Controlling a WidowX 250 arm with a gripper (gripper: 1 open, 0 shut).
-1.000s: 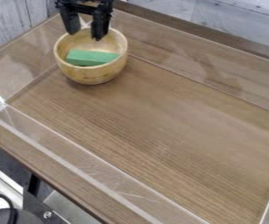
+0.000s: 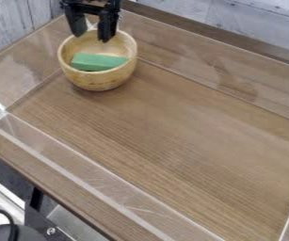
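Observation:
A round wooden bowl (image 2: pixel 96 78) sits at the upper left of the table with a green block (image 2: pixel 99 62) lying inside it. The dark gripper (image 2: pixel 92 36) hangs over the back of the bowl, above the block. Its two fingers are spread apart, with nothing visible held between them.
The wooden table (image 2: pixel 184 141) is bare to the right and in front of the bowl. A light wall stands at the top left, and dark items lie off the table at the lower left.
The gripper has shifted slightly up and toward the back of the bowl. The bowl and green block look about the same.

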